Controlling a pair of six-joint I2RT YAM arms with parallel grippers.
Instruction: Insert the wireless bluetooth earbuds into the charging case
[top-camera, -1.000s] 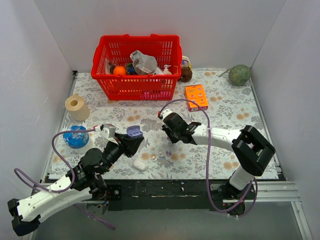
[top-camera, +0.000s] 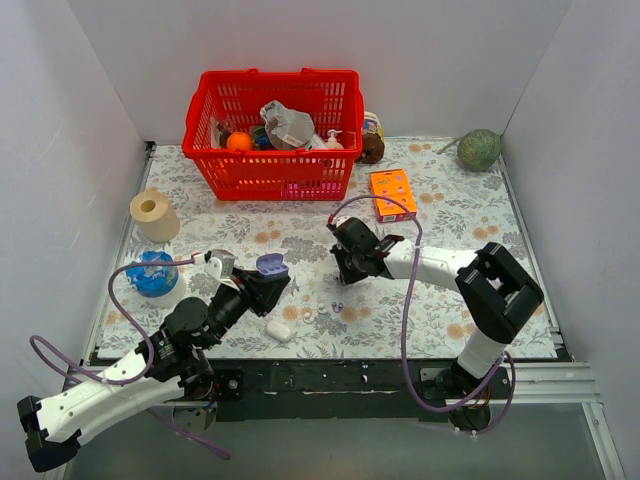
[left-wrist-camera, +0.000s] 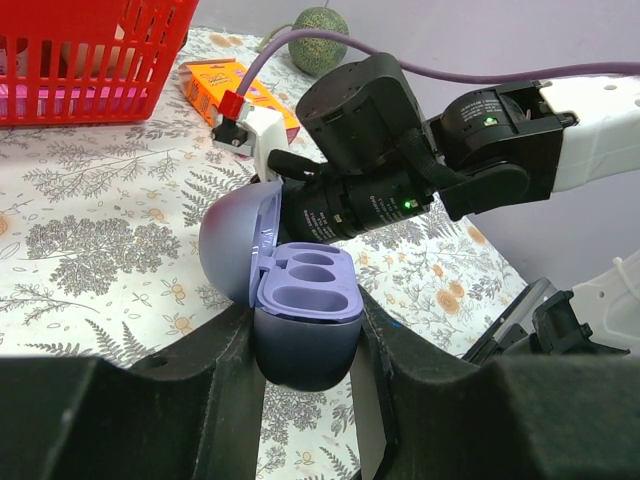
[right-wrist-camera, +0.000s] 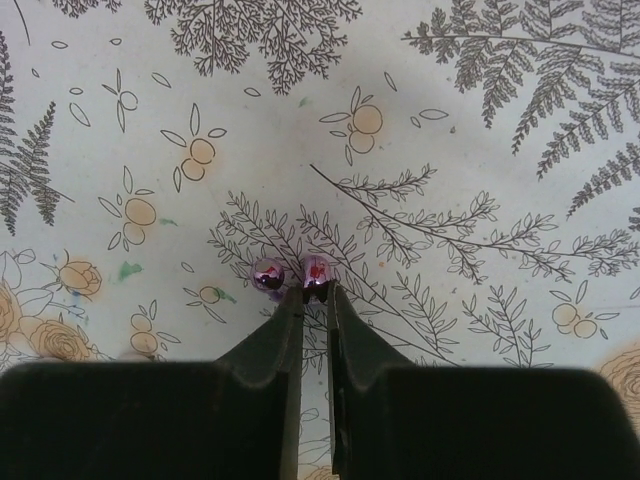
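Note:
The lilac charging case (top-camera: 272, 264) is held up with its lid open by my left gripper (top-camera: 268, 284), shut on it. In the left wrist view the case's interior (left-wrist-camera: 310, 275) shows its empty hollows. My right gripper (top-camera: 342, 281) points down near the table, just behind a small purple earbud piece (top-camera: 337, 306). In the right wrist view a narrow gap shows between the fingers of my right gripper. Two shiny purple pieces (right-wrist-camera: 268, 273) lie by its tips, one right at them; whether the fingers touch it cannot be told.
Small white pieces (top-camera: 308, 316) and a white block (top-camera: 280, 331) lie on the patterned table near the front. A red basket (top-camera: 270, 180) stands at the back, an orange box (top-camera: 393, 194) to its right. A paper roll (top-camera: 154, 214) is at the left.
My right gripper has shifted slightly down toward the table. My left gripper and the case have barely moved.

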